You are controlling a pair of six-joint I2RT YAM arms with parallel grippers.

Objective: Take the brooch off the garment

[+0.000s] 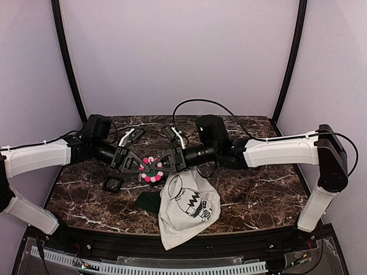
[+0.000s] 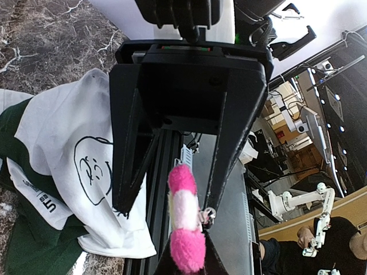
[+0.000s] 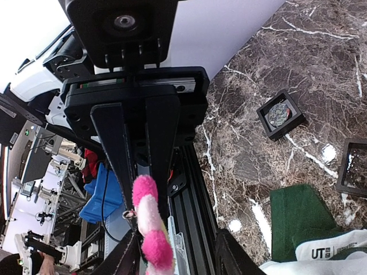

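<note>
A pink-and-white plush flower brooch (image 1: pixel 152 178) is held in the air between the two grippers, clear of the garment. My left gripper (image 1: pixel 147 167) is shut on it; in the right wrist view its narrow fingers (image 3: pixel 160 132) stand close together behind the brooch (image 3: pixel 150 215). Around the same brooch (image 2: pixel 184 212) my right gripper is partly open, its fingers (image 2: pixel 232 134) apart. A small metal clasp (image 2: pixel 207 216) shows at the brooch's side. The white garment (image 1: pixel 186 212) with a printed cartoon lies crumpled on the table, and a dark green part (image 1: pixel 150 201) spreads left of it.
A small black box (image 1: pixel 113 183) sits on the marble table, left of the garment. The right wrist view shows it as an open frame (image 3: pixel 281 114), with a second dark box (image 3: pixel 352 169) nearby. The right side of the table (image 1: pixel 258 197) is bare.
</note>
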